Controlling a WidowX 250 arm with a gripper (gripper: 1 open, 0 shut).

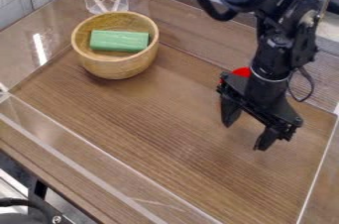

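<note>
My gripper [248,123] is open and low over the right part of the wooden table, pointing down. A red object [241,74] lies just behind it, mostly hidden by the gripper and arm, so its shape cannot be told.
A yellow bowl [139,59] holding a green block [118,42] stands at the upper left. The middle and front of the table are bare. The table's left edge shows at the lower left.
</note>
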